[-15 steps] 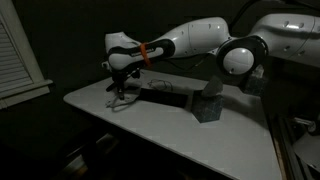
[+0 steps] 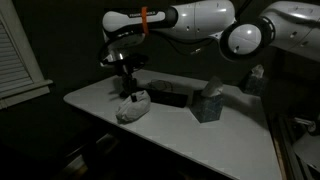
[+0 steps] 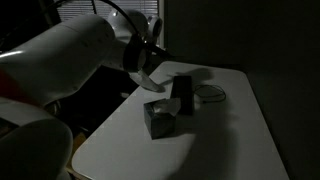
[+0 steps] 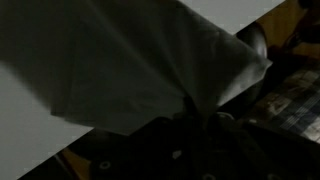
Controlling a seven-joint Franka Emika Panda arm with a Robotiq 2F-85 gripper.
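Note:
A pale, crumpled cloth or tissue (image 2: 133,107) hangs at the left front edge of the white table (image 2: 175,133), below my gripper (image 2: 127,88). In the wrist view the same thin sheet (image 4: 150,65) spreads wide and is pinched where it narrows at my gripper, which is shut on it. Exterior view 2 shows a pale piece of the cloth (image 3: 147,80) beside the arm; the fingers are hidden there.
A grey tissue box (image 2: 207,106) with a tissue standing out of it is on the table. Behind lies a dark flat tray (image 2: 168,97), with a loop of thin cable (image 3: 210,93) past it.
The arm has come nearer the front edge. The cloth, not yet lifted about a second ago, is now bunched up and lifted beneath my gripper.

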